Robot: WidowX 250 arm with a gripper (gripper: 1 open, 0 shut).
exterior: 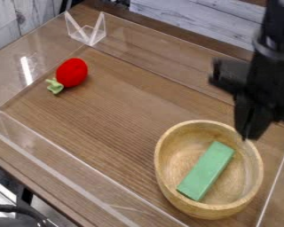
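A green block [205, 169] lies in a round beige bowl [173, 186] at the lower right. The dark gripper and arm fill the upper right, above and behind the bowl, clear of the green block; the fingertips are hard to make out, so their opening cannot be judged.
A red object [71, 73] with a green tip lies at the left. A clear plastic item [88, 31] stands at the top left. The middle of the wooden table [121, 120] is clear.
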